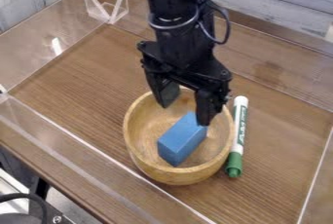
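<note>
My gripper (182, 97) hangs open over a wooden bowl (140, 140), its black fingers reaching down inside the rim on either side. In the bowl lies a blue block (180, 142), below the fingers and toward the front right, with nothing visibly held between them. A white and green tube (237, 135) lies on the table just outside the bowl's right side.
The wooden table (72, 92) is clear to the left of the bowl. A pale raised edge runs along the back, and a black cable (29, 199) shows at the bottom left corner.
</note>
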